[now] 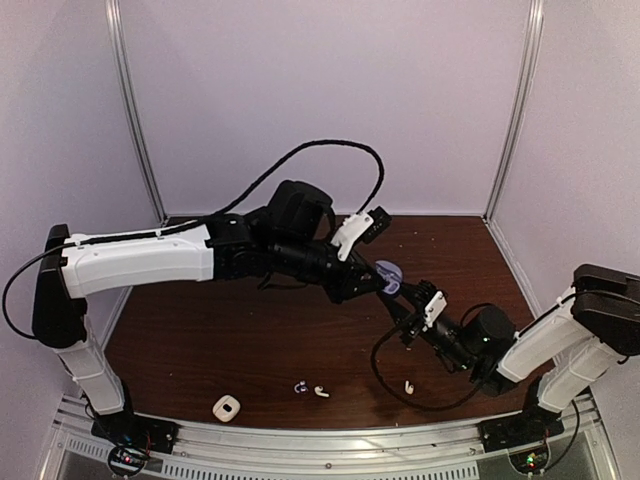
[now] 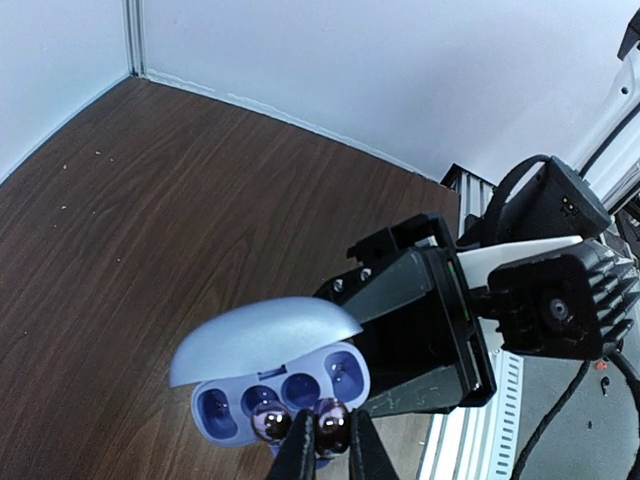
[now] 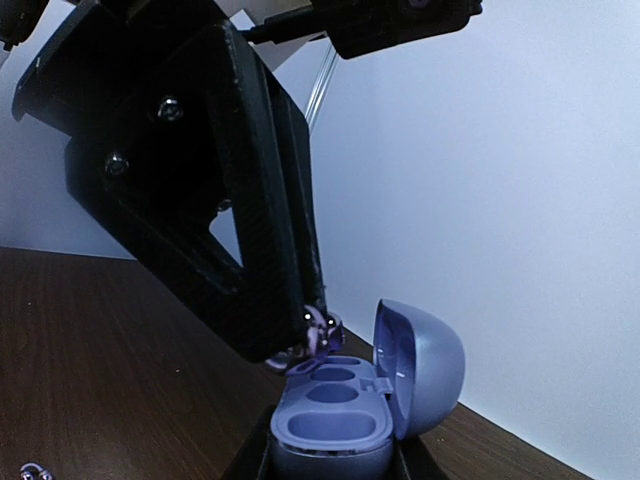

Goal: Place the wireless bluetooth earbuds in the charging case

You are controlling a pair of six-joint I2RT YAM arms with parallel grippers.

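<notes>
An open lilac charging case [image 1: 388,272] is held in my right gripper, its lid [image 2: 262,335] raised and its several wells showing in both wrist views. My left gripper is shut on a shiny purple earbud, held just over the case, in front of part of the wells in the left wrist view. Whether the earbud touches the case is unclear.
Another purple earbud [image 1: 301,386], white earbuds [image 1: 320,391] and a white case [image 1: 226,407] lie along the table's front. The back of the wooden table [image 1: 220,320] is clear, with walls around it.
</notes>
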